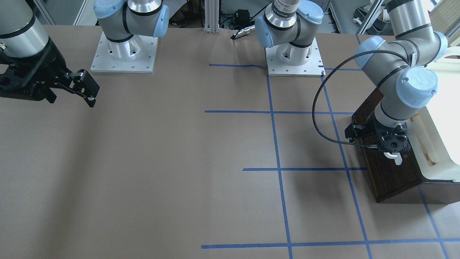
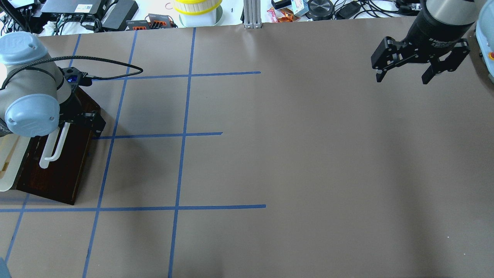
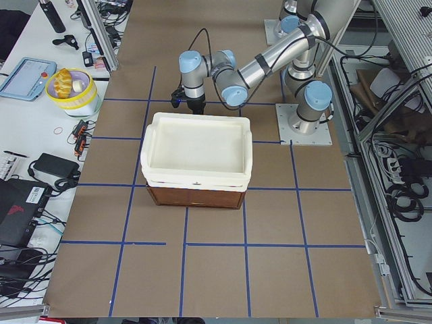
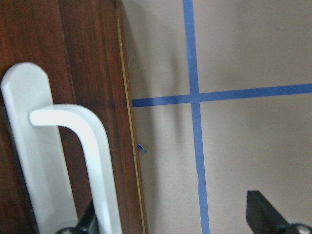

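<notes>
A dark wooden box (image 1: 388,185) with a cream top tray (image 3: 196,148) stands on the taped floor. A white handle (image 4: 100,165) on a backplate is fixed to its wooden side. My gripper hangs over that side, close around the handle: in the left wrist view one black finger is partly behind the handle at lower left, the other at lower right, wide apart. The gripper looks open. In the top view the handle (image 2: 58,148) shows below the gripper body, which hides part of it.
A second arm's black gripper (image 2: 417,60) is at the upper right of the top view. The two arms' bases (image 1: 125,60) stand at the back. The middle of the floor is clear.
</notes>
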